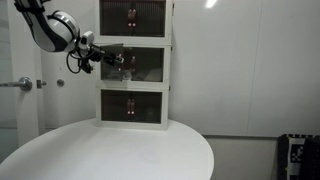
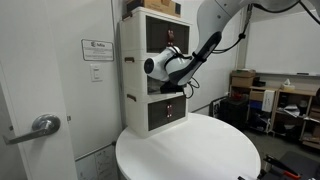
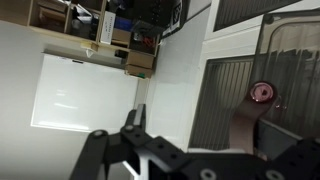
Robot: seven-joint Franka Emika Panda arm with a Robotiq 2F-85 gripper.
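A white cabinet of three stacked units (image 1: 100,110), with dark, ribbed see-through doors and brown-red handles, stands on the round white table (image 1: 110,155). The left door (image 1: 110,49) of the middle unit appears swung partly outward. My gripper (image 1: 116,60) is in front of that unit, close to its handles. In the wrist view, a brown handle (image 3: 245,122) with a round metal screw head lies just beyond my black fingers (image 3: 135,135), toward the right. Whether they grasp or only touch it is hidden, and their opening is unclear.
Most of the tabletop (image 2: 185,150) is bare. A white door with a lever handle (image 2: 38,127) is near the table's left side. A wooden shelf (image 2: 290,100) with items stands at the back right. A whiteboard (image 3: 85,95) is farther off.
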